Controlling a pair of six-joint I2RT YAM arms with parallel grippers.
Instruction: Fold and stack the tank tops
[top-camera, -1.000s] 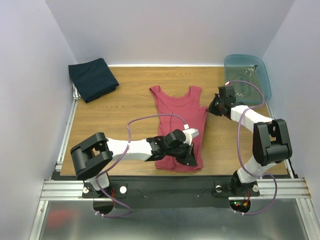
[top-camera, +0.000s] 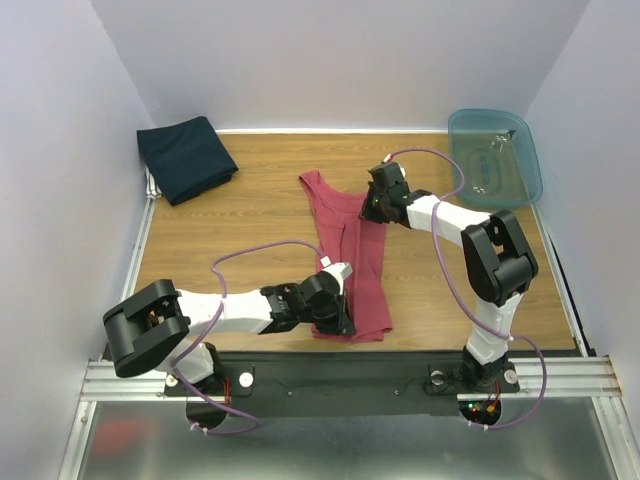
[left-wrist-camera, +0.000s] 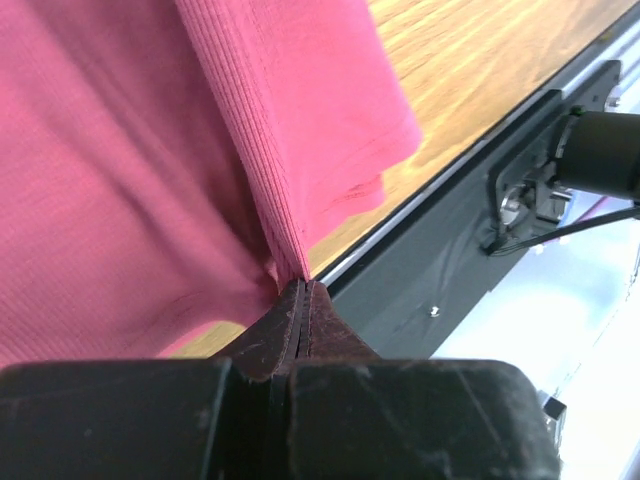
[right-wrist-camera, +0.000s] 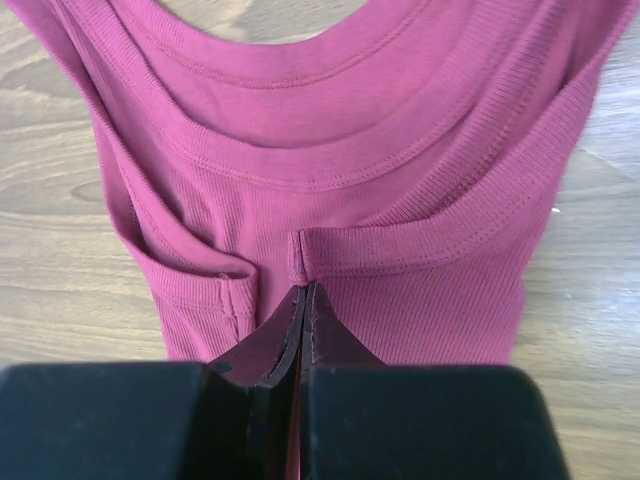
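Observation:
The red tank top (top-camera: 370, 290) lies on the table with its sides folded inward. At its bottom end my left gripper (top-camera: 345, 320) is shut, its tips (left-wrist-camera: 305, 290) at a ribbed folded edge of the cloth. At the upper part, near the neckline, my right gripper (top-camera: 367, 212) is shut, its tips (right-wrist-camera: 305, 290) at the end of a folded hem; in the right wrist view the neckline bands show above it. How much cloth is between either pair of fingers is hard to see.
A dark folded cloth stack (top-camera: 185, 158) lies at the back left. An empty translucent bin (top-camera: 495, 125) stands at the back right. Bare table surrounds the tank top on both sides.
Both grippers have moved left across the tank top, bringing its right side over toward the middle; the cloth is narrower now.

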